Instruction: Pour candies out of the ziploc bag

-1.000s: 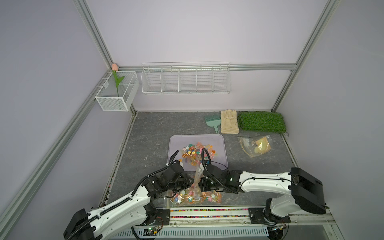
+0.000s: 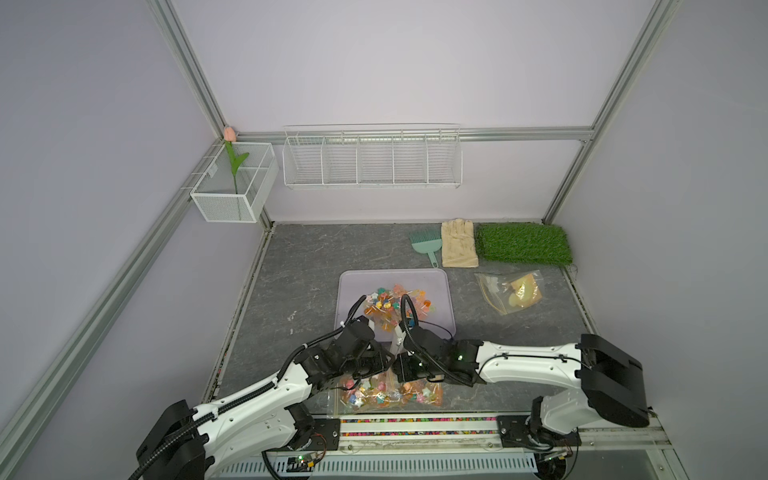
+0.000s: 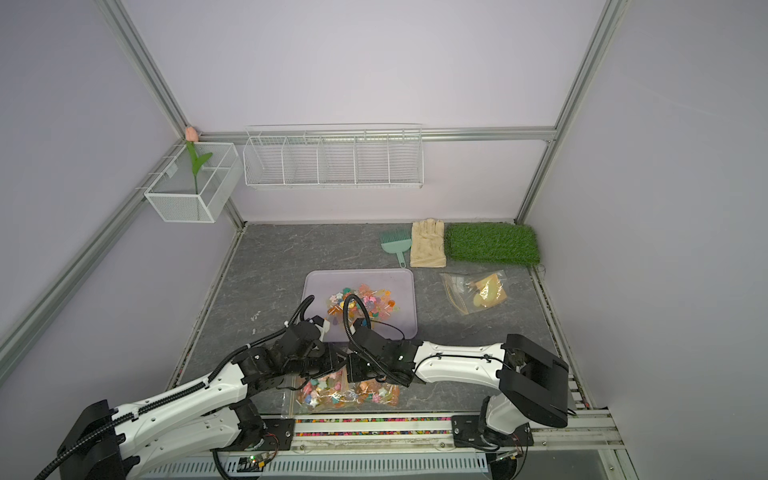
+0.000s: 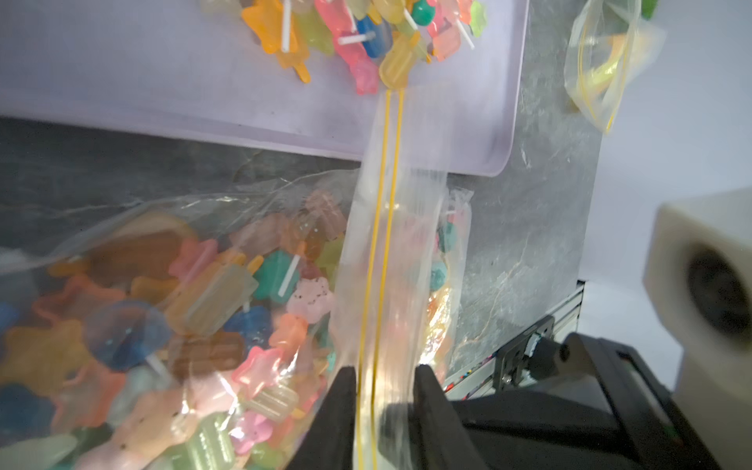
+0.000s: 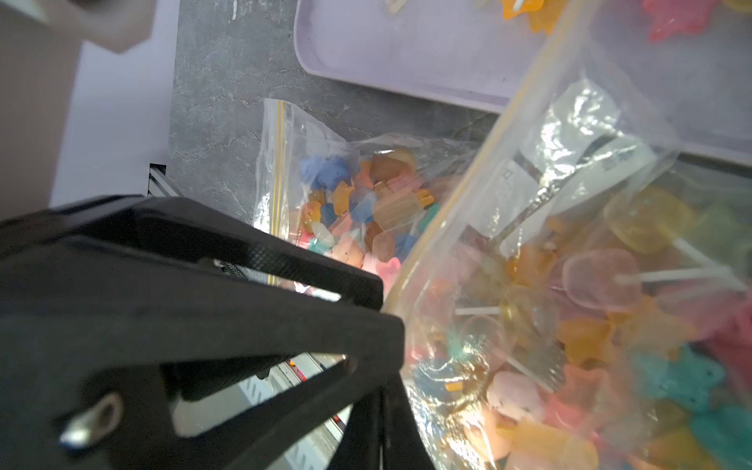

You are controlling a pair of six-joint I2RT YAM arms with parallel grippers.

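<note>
Two clear ziploc bags of colorful candies lie side by side near the front edge. The right bag [image 5: 587,360] has its yellow-striped zip edge [image 4: 380,258] raised. In the left wrist view, this edge runs between the parted fingers of my left gripper, which is open. My right gripper is shut; the bag's thin edge reaches its fingertips, partly hidden by the left gripper's black fingers. The left bag [image 4: 156,344] lies flat, its own zip at its left side. Behind the bags, a lilac tray [image 2: 352,281] holds loose candies [image 2: 388,300].
At the right lies another clear bag [image 2: 509,292] with yellowish contents. A green dustpan [image 2: 426,242], a glove [image 2: 458,244] and grass mat [image 2: 524,243] line the back. Grey tabletop [image 2: 296,280] is free left of the tray.
My left gripper has moved slightly right, closing in on the raised bag edge and the right gripper. The right gripper has shifted slightly left. The tray and the bag at the right have stayed put.
</note>
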